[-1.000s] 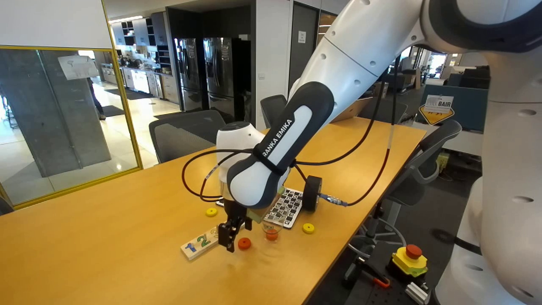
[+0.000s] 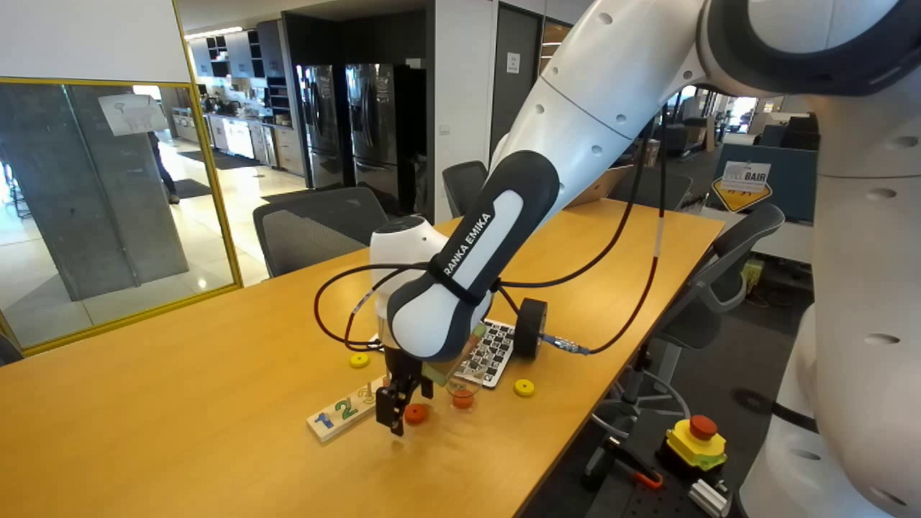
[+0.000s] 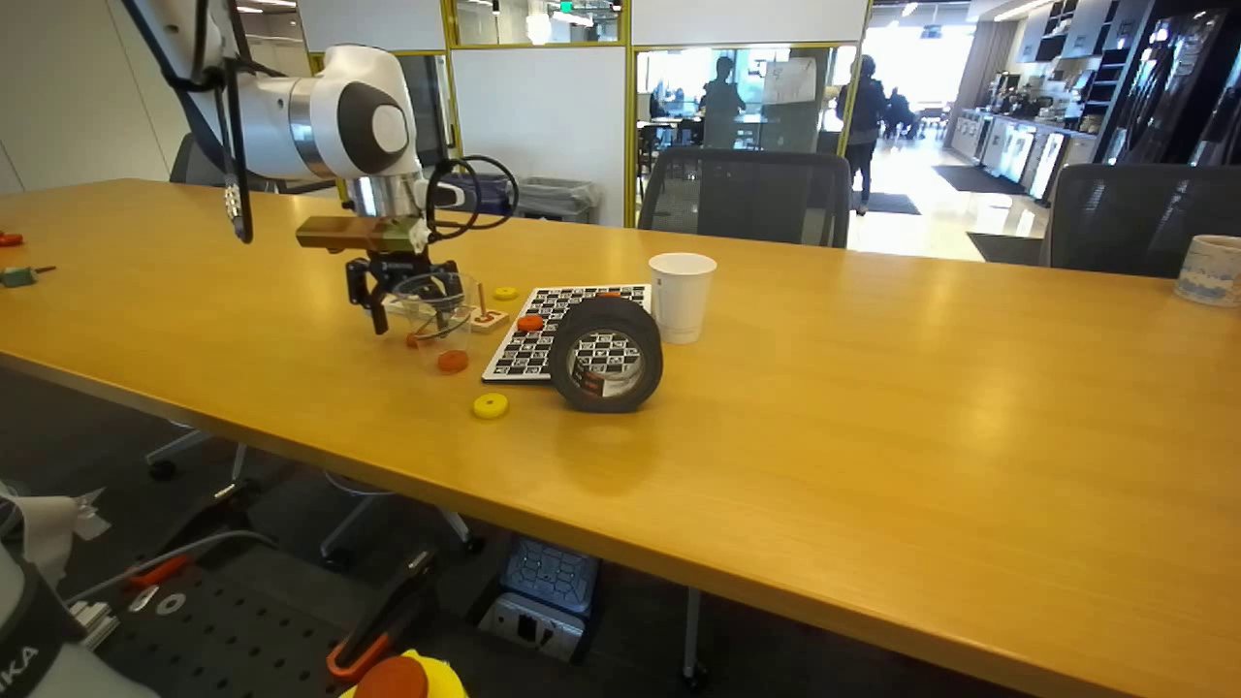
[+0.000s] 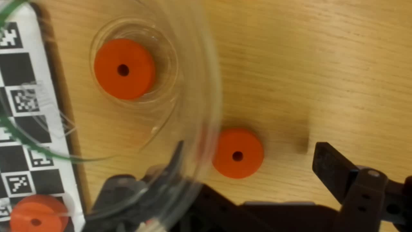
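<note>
An orange disc point(image 4: 238, 153) with a centre hole lies on the table; in the wrist view it appears between the fingers of my open gripper. My gripper point(image 2: 410, 406) hangs low over the table beside that disc in exterior view 1, holding nothing. A clear cup point(image 3: 438, 304) stands close by, with another orange disc point(image 4: 124, 69) visible inside it. The cup's blurred rim covers part of the left finger in the wrist view. Just behind the gripper is a wooden number board point(image 2: 347, 407) with pegs and coloured numerals.
A checkered marker board point(image 3: 525, 355) carries orange discs point(image 3: 530, 322). On its near side stands a black tape roll point(image 3: 606, 355), with a white paper cup point(image 3: 682, 298) behind. Yellow discs point(image 2: 524, 388) lie on bare wood. The table's left part is clear in exterior view 1.
My gripper has come down slightly and shifted a little to the right in exterior view 1, nearer the orange disc. The objects on the table look unmoved.
</note>
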